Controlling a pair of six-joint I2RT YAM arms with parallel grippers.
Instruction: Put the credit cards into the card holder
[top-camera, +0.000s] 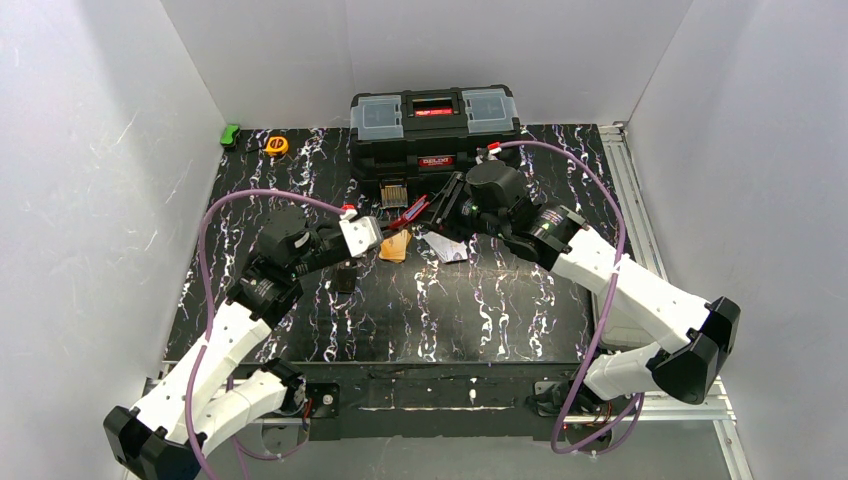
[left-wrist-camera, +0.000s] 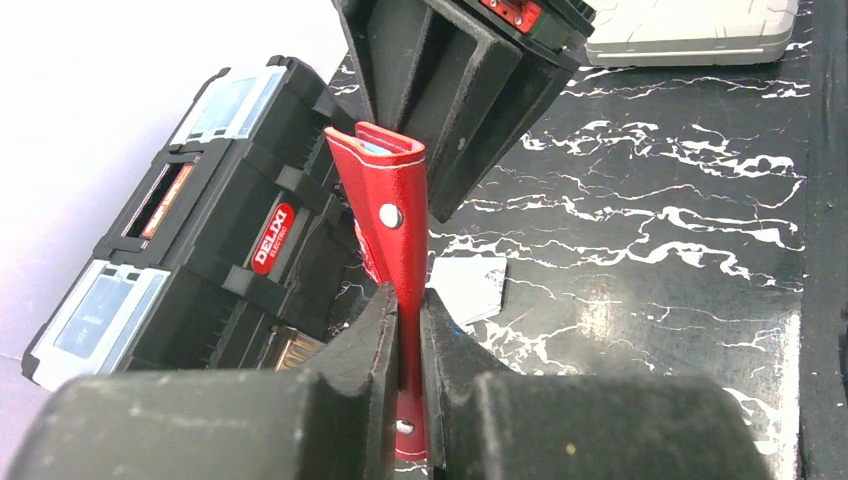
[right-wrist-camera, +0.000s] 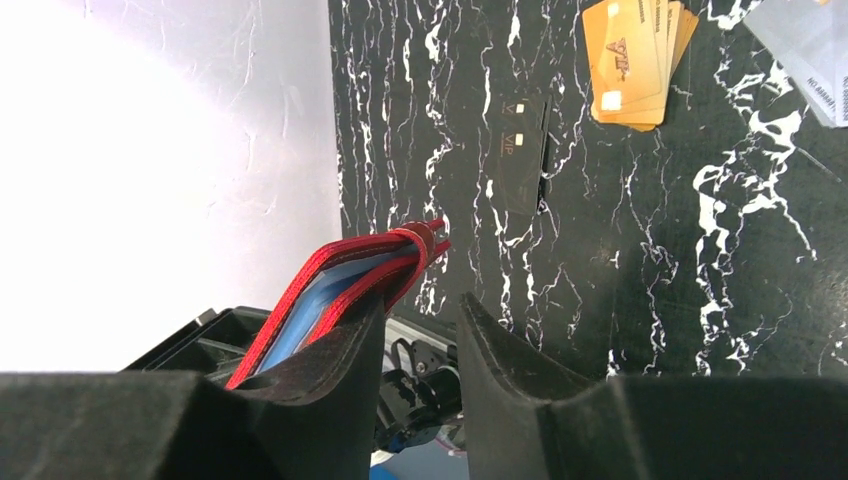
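The red card holder (left-wrist-camera: 385, 190) stands upright in the left wrist view, its lower part pinched in my left gripper. A bluish card (right-wrist-camera: 315, 300) shows inside the holder's mouth in the right wrist view. My right gripper is part open at that mouth; the holder lies against its left-hand finger, and the gap between the fingertips looks empty. On the table are gold cards (right-wrist-camera: 630, 60), black VIP cards (right-wrist-camera: 520, 155) and whitish cards (right-wrist-camera: 810, 60).
A black toolbox (top-camera: 435, 140) stands at the back, with a small slotted brown item (top-camera: 394, 195) before it. An orange tape measure (top-camera: 277, 146) and a green object (top-camera: 230, 136) sit back left. The table's front quarter is clear but for a pale grey case at its right edge.
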